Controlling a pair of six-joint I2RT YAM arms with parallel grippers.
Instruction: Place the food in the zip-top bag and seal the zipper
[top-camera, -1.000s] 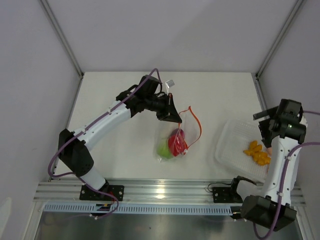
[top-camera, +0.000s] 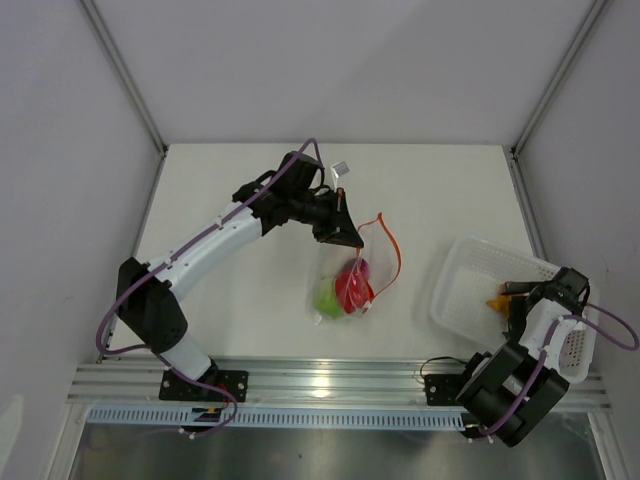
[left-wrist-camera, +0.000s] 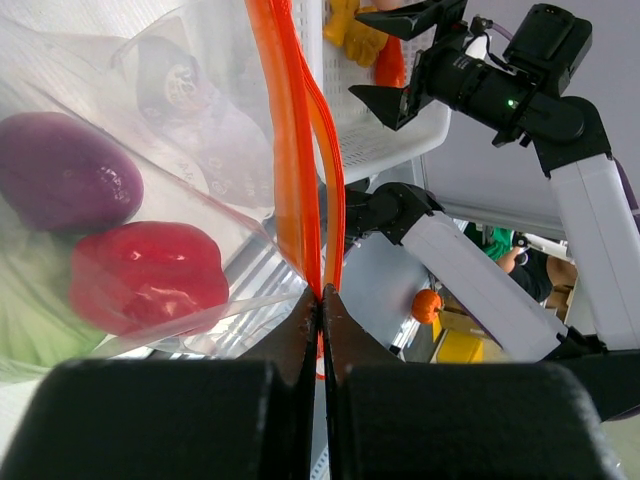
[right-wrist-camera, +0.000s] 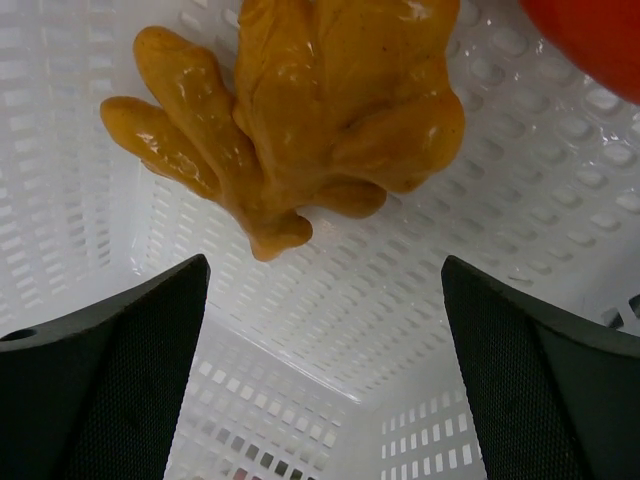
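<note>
My left gripper is shut on the orange-edged mouth of the clear zip top bag (left-wrist-camera: 285, 130), which stands open. Inside the bag lie a purple eggplant (left-wrist-camera: 65, 170), a red pepper (left-wrist-camera: 150, 275) and something light green (left-wrist-camera: 40, 310). Down in the white basket (top-camera: 455, 290), my right gripper is open with nothing between its fingers. The yellow-orange ginger-like food (right-wrist-camera: 330, 100) lies on the basket floor just beyond its fingertips. An orange-red food (right-wrist-camera: 595, 40) shows at the upper right of the right wrist view; in the top view the right arm mostly hides these pieces.
Between bag and basket the white table (top-camera: 420, 200) is clear. The basket's perforated wall (right-wrist-camera: 290, 420) rises close to my right fingers. A metal rail (top-camera: 320, 375) runs along the front edge.
My right gripper has come down from above the basket's far side into it, staying open. My left arm and the bag have barely moved.
</note>
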